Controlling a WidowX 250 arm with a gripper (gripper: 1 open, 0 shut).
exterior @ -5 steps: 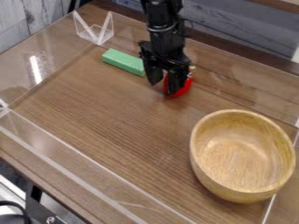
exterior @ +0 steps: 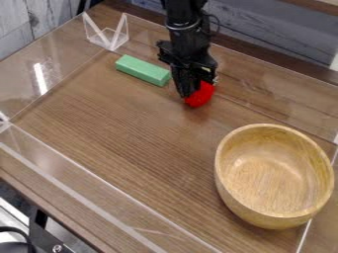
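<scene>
My gripper [exterior: 188, 71] hangs from the dark arm at the top centre, its tip just over a red object [exterior: 199, 95], which it partly hides. Whether anything is between the fingers is too small to tell. A green block [exterior: 142, 70] lies flat just to the left of the gripper.
A large yellow bowl [exterior: 271, 203] fills the lower right. A clear plastic corner piece stands at the upper left. The middle and lower left of the wooden table [exterior: 119, 148] are clear. Dark cables show at the bottom left corner.
My gripper has moved up and slightly back from lower down over the red object, uncovering more of it. The green block and bowl look unchanged.
</scene>
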